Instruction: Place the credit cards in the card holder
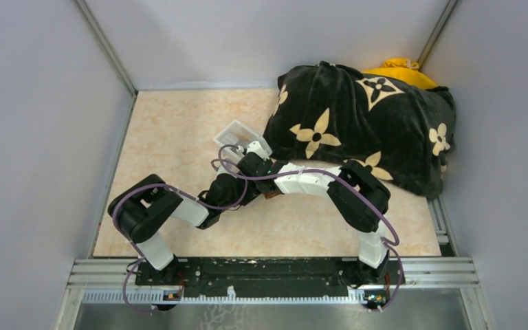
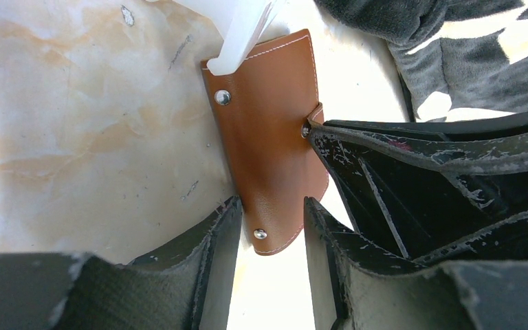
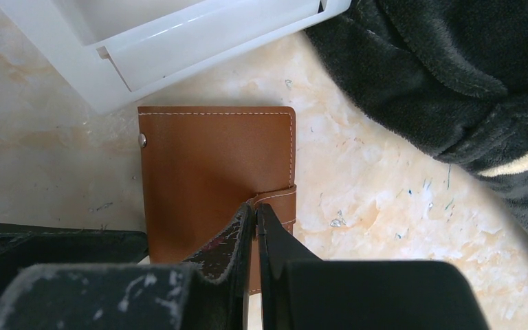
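Note:
The brown leather card holder (image 3: 199, 165) lies closed on the table, with silver snaps along one edge and a short strap (image 3: 280, 199) at the other. My right gripper is shut on the end of that strap. In the left wrist view, the holder (image 2: 268, 103) runs down between the fingertips of my left gripper. These fingers stand apart, so that gripper is open; whether they touch the leather I cannot tell. From the top, both arms hide most of the holder (image 1: 273, 194). No credit cards can be made out.
A white tray (image 3: 213, 42) stands just beyond the holder's far edge, close to it. The dark plush cushion (image 1: 344, 110) fills the back right. Both arms crowd together over the holder; the table's left (image 1: 168, 130) and front middle are clear.

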